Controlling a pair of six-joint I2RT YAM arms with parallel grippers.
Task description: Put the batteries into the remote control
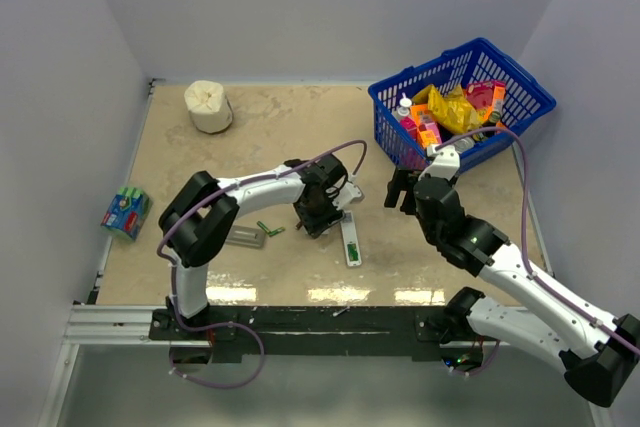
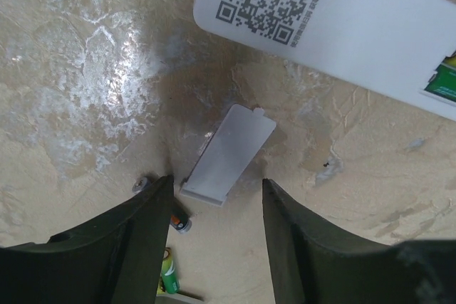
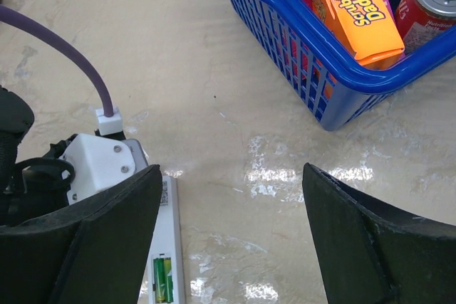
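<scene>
The white remote (image 1: 351, 247) lies face down with green batteries in its open compartment. In the left wrist view the loose grey battery cover (image 2: 229, 153) lies between the spread fingers of my left gripper, which is part open and low over it. A small dark battery (image 2: 178, 219) and green batteries (image 2: 168, 272) lie beside it. My right gripper stands open above bare table, right of the remote, holding nothing.
A blue basket of groceries (image 1: 385, 107) fills the back right. A white roll (image 1: 208, 107), a colourful pack (image 1: 125, 214) and a grey tray (image 1: 245, 237) are on the left.
</scene>
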